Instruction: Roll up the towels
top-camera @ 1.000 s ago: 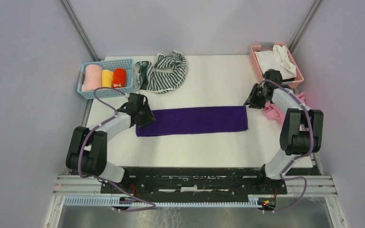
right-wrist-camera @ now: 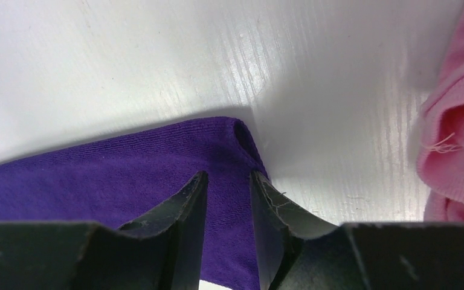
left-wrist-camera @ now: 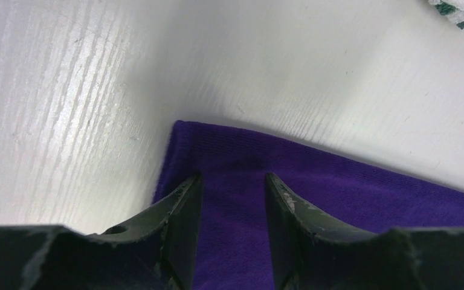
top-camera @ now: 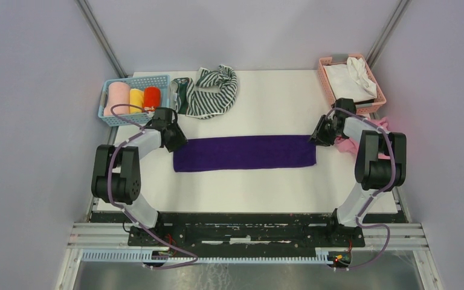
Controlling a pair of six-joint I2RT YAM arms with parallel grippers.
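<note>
A purple towel (top-camera: 244, 152) lies flat as a long strip across the middle of the table. My left gripper (top-camera: 177, 142) is over its far left corner; in the left wrist view its fingertips (left-wrist-camera: 273, 184) are parted above the cloth. My right gripper (top-camera: 315, 139) is at the far right corner. In the right wrist view its fingers stand part open at the towel's (right-wrist-camera: 127, 181) slightly raised corner. Whether either touches or holds cloth, I cannot tell for sure; nothing clearly sits between the fingers.
A blue basket (top-camera: 109, 119) with rolled towels is back left, a striped towel (top-camera: 211, 99) beside it. A pink basket (top-camera: 326, 60) with white cloths is back right, a pink towel (top-camera: 350, 145) below it. The front strip of table is clear.
My left gripper has moved back and to the left, toward the towel's far left corner. My right gripper has come down a little onto the right corner. The towel has shifted very slightly.
</note>
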